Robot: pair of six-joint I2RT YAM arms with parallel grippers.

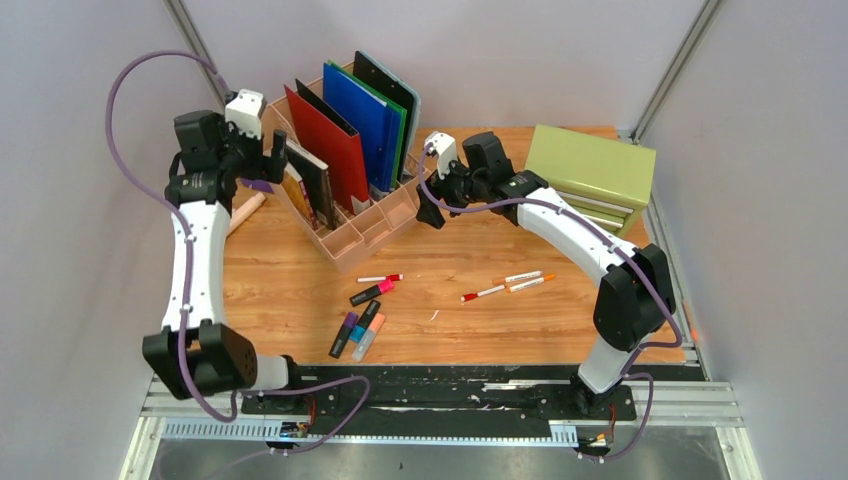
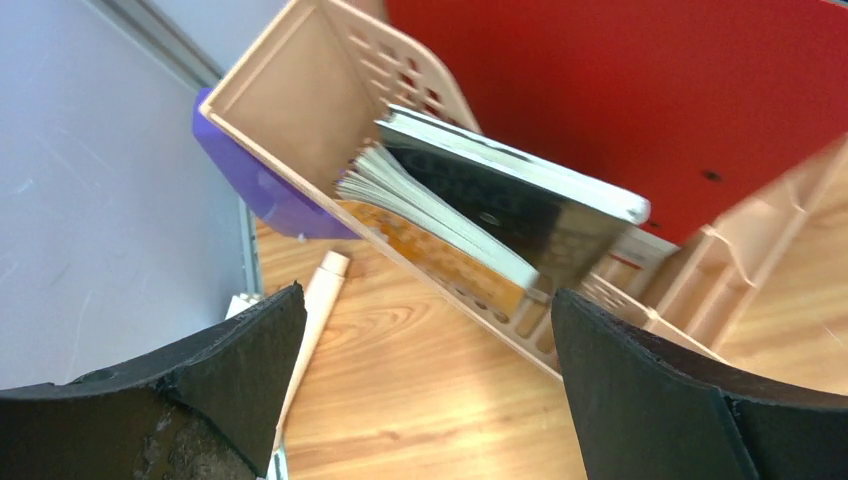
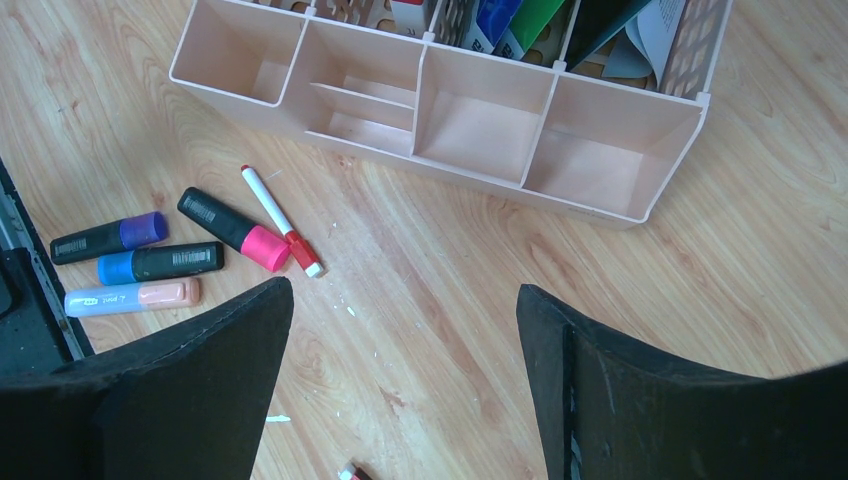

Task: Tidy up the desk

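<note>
A pink organizer [image 3: 470, 180] at the back left holds books [image 2: 510, 210] and red [image 1: 330, 150], blue [image 1: 355, 110], green and black folders; its front compartments look empty. My left gripper [image 1: 268, 150] is open above its left side, nothing between the fingers. My right gripper [image 1: 430, 210] is open just right of the organizer, nothing between its fingers. Several highlighters [image 3: 160, 262] and a red-capped marker [image 3: 275, 210] lie on the desk front. More markers [image 1: 525, 285] lie front right.
A green drawer box [image 1: 590, 160] stands back right. A light roll [image 2: 320, 300] and a purple object [image 2: 260, 185] are by the left wall. The desk's middle [image 1: 450, 310] is mostly clear.
</note>
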